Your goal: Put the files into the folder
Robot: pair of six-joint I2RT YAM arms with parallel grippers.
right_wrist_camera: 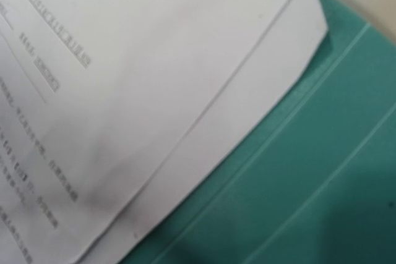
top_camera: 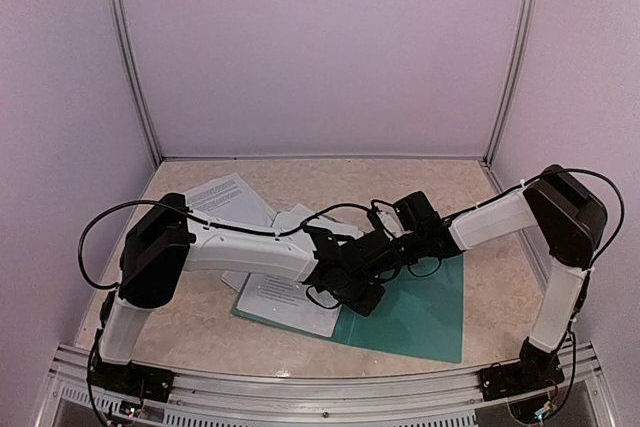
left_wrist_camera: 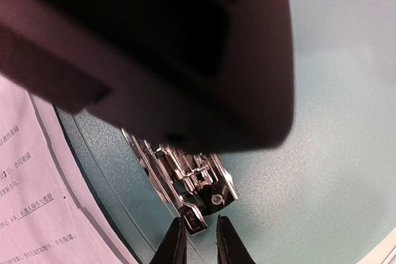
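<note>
The open teal folder point(top_camera: 410, 327) lies at the table's front, with a printed sheet point(top_camera: 280, 302) on its left half. More papers point(top_camera: 215, 192) lie behind and to the left, partly under my left arm. My left gripper is over the folder's spine at a metal clip point(left_wrist_camera: 198, 183), its fingers apart at the clip's lower end. My right gripper point(top_camera: 390, 232) is beside the left one in the top view, its fingers hidden; its wrist view shows blurred sheets point(right_wrist_camera: 148, 91) on teal card point(right_wrist_camera: 346, 153).
Both arms meet closely over the folder's middle. Bare table point(top_camera: 350, 177) shows along the back, right and front left. Walls bound the sides and back.
</note>
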